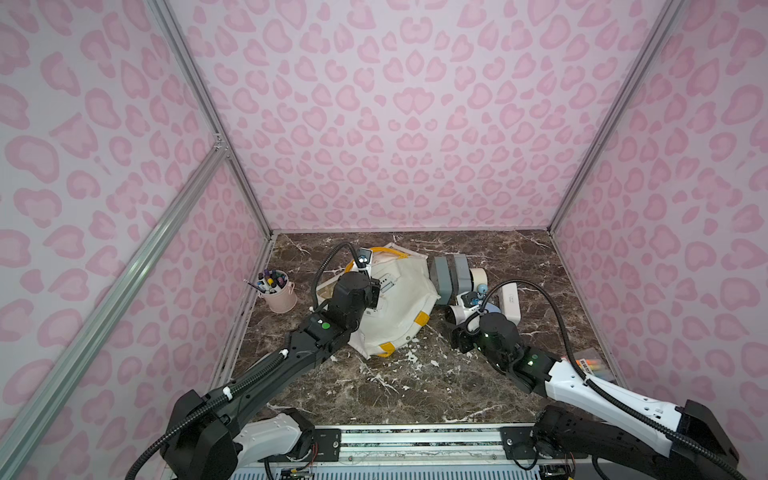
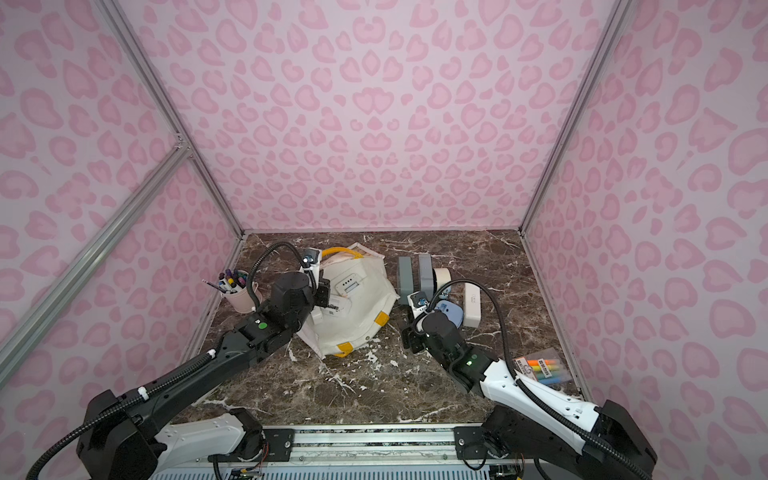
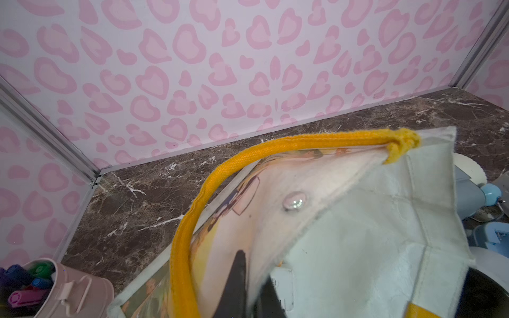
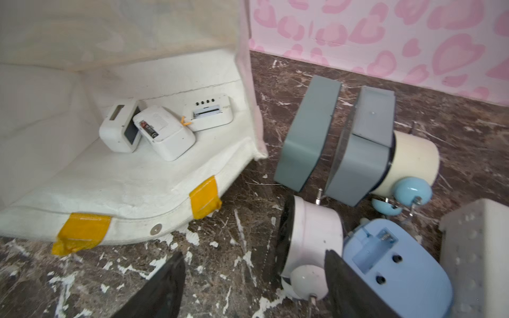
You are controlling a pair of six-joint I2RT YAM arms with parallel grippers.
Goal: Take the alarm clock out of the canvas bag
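The white canvas bag [image 4: 132,196] lies on its side, its mouth facing the right arm. Inside rest three white clocks: one on the left [image 4: 117,126], one showing a battery [image 4: 167,135], and one with an empty battery slot [image 4: 221,112]. My left gripper is shut on the bag's upper rim, the canvas edge passing between its dark fingers and held up. My right gripper stands open over the table, in front of and right of the bag's mouth; nothing is gripped. A round pale pink twin-bell clock [image 4: 318,233] sits beside its right finger.
Right of the bag stand a grey-green box [image 4: 309,132], a grey box [image 4: 363,143], a cream clock [image 4: 416,159], a blue clock [image 4: 418,270] and a white box [image 4: 477,259]. A pen cup [image 1: 280,297] stands at left. The front table is clear but for a pack of coloured markers at the right.
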